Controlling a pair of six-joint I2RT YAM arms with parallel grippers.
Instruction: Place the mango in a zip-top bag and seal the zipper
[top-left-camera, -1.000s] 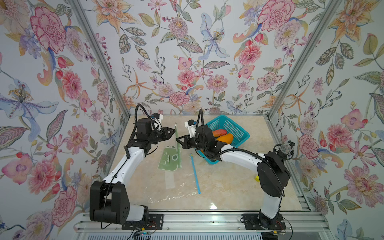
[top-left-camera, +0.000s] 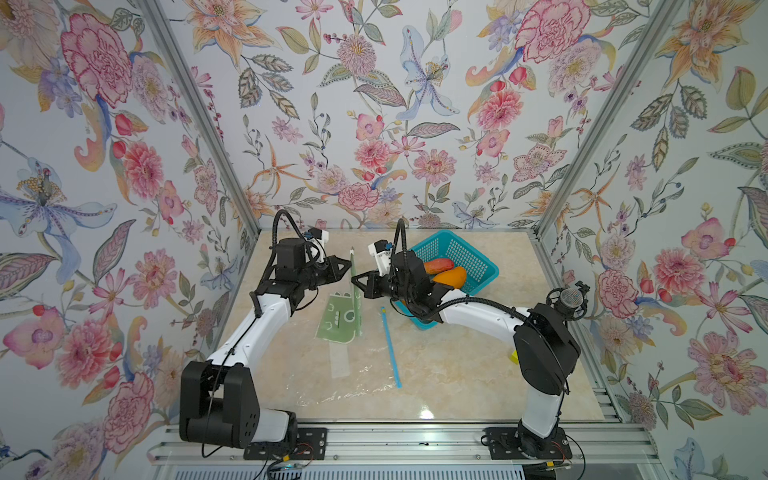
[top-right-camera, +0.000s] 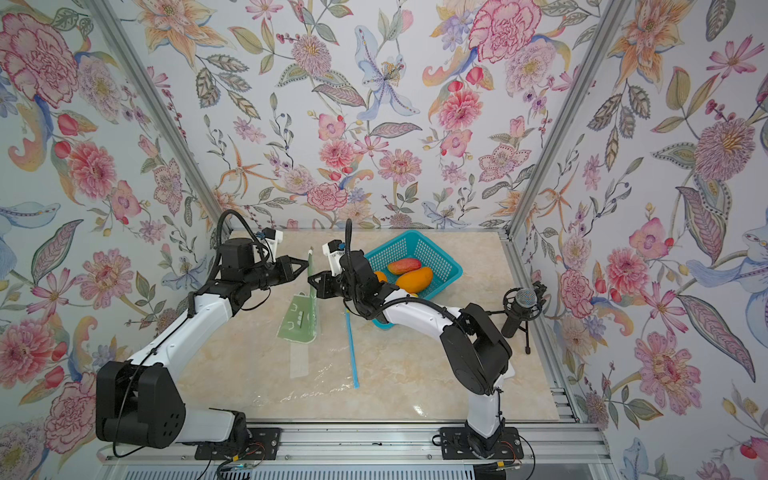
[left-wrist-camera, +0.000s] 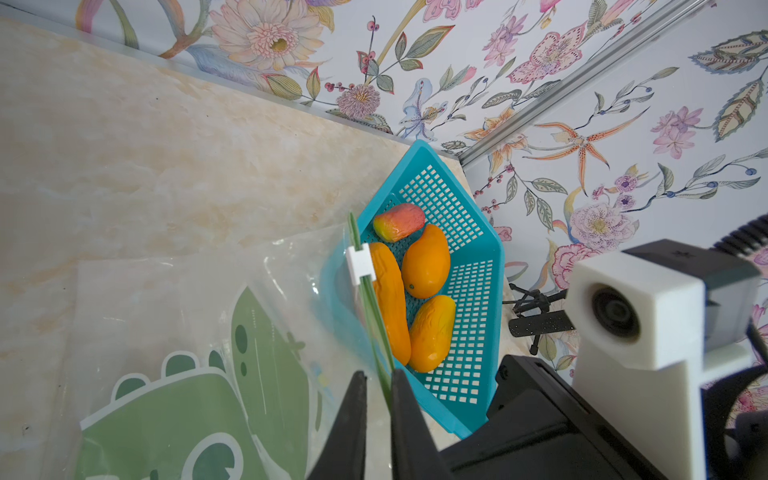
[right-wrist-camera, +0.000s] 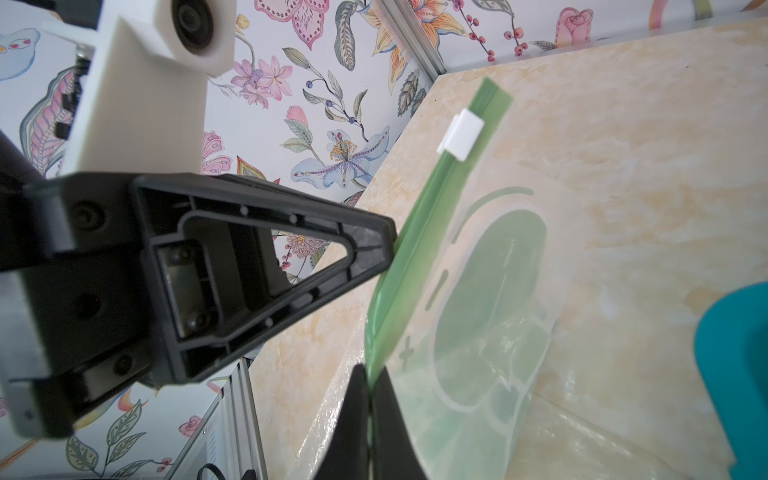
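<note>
A clear zip bag (left-wrist-camera: 200, 416) with green print hangs from its green zipper strip (right-wrist-camera: 460, 184), with the lower part on the table. The white slider (left-wrist-camera: 360, 264) sits near the strip's far end. My right gripper is shut on the strip's nearer part. Facing it across the strip, my left gripper is slightly open, its fingertips parted beside the strip. Several mangoes lie in the turquoise basket: a red one (left-wrist-camera: 400, 221), orange ones such as this mango (left-wrist-camera: 426, 261), and a yellower mango (left-wrist-camera: 433, 333). No mango shows inside the bag.
The turquoise basket (top-left-camera: 477, 264) stands behind and right of my right gripper. A blue strip (top-left-camera: 390, 348) lies flat on the table. A small tripod device (top-left-camera: 569, 300) stands at the right edge. Free table lies at the front right.
Over the last second both arms have shifted only very slightly. The bag, the slider and the basket look unchanged.
</note>
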